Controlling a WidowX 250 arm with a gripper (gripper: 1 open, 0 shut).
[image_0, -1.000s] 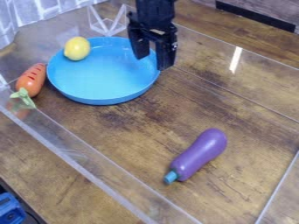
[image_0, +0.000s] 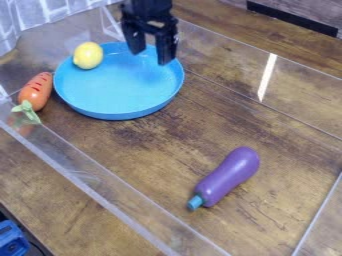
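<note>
My gripper (image_0: 150, 48) is at the top centre, dark, over the back of a round blue plate (image_0: 114, 98), its fingers apart and pointing down. A yellow, lemon-like toy (image_0: 87, 55) sits at the plate's back-left edge. An orange carrot (image_0: 36, 92) with a pale green top lies just left of the plate. A purple eggplant (image_0: 227, 175) with a teal tip lies on the wooden table at the lower right.
The middle and right of the table (image_0: 267, 100) are clear apart from the purple eggplant. A clear strip or edge runs along the left side, and a blue object (image_0: 10, 238) is cut off at the lower-left corner.
My gripper has shifted left over the back of the plate. The plate, toys and eggplant look unchanged.
</note>
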